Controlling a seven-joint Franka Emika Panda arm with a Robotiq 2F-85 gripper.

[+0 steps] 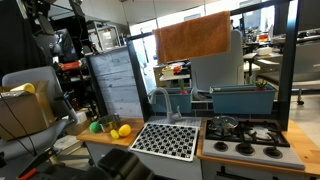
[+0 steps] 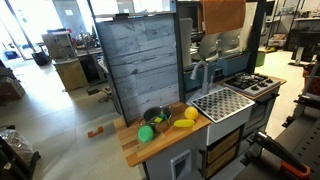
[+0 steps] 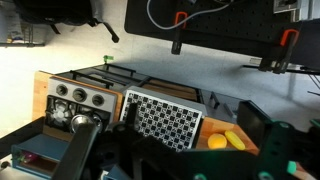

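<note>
In the wrist view my gripper is open, its dark fingers spread wide at the lower part of the picture with nothing between them. It hangs high above a toy kitchen counter (image 2: pixel 150 147). On the counter's left part stand a shiny metal pot (image 2: pixel 158 116) with something coloured inside and a green round item (image 2: pixel 146 133). Close by lie a long yellow item (image 2: pixel 183 123) and a yellow-orange round one (image 2: pixel 191 113). A white perforated rack (image 1: pixel 166 141) covers the sink area. To its right, a metal pan (image 1: pixel 226 124) rests on the stove (image 1: pixel 252 139).
An orange cloth (image 1: pixel 192 38) hangs from the frame above the sink. Behind the rack rises a curved faucet (image 1: pixel 163 97). Blue-green bins (image 1: pixel 243 100) line the back above the stove. A grey panel (image 2: pixel 146 66) walls the counter's left back.
</note>
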